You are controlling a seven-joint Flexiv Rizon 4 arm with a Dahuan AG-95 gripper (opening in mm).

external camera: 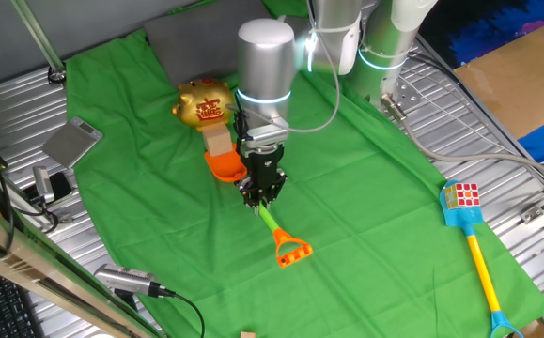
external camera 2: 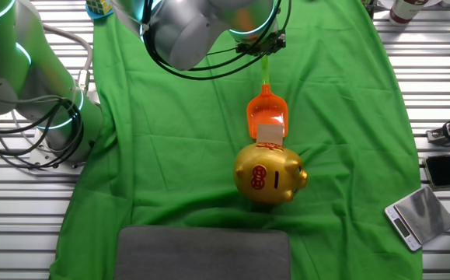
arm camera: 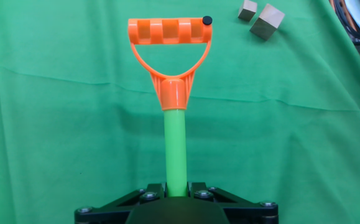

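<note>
A toy shovel with an orange scoop (external camera 2: 267,109), a green shaft (arm camera: 176,149) and an orange D-shaped handle (arm camera: 170,32) lies on the green cloth. My gripper is shut on the green shaft, its fingers (arm camera: 199,191) close on both sides, with the handle stretching out ahead. In exterior view 1 the gripper (external camera: 261,199) is low over the cloth, between scoop and handle. A light wooden block (external camera: 218,140) sits at the scoop's far end, right by a golden piggy bank (external camera 2: 267,173); whether these two touch, I cannot tell.
At the right, a blue and yellow shovel (external camera: 481,268) carries a puzzle cube (external camera: 462,195) in its scoop. Two small blocks (arm camera: 268,22) lie past the handle. A dark flat panel (external camera 2: 203,253) and a small scale (external camera 2: 420,218) border the cloth. The cloth's middle right is free.
</note>
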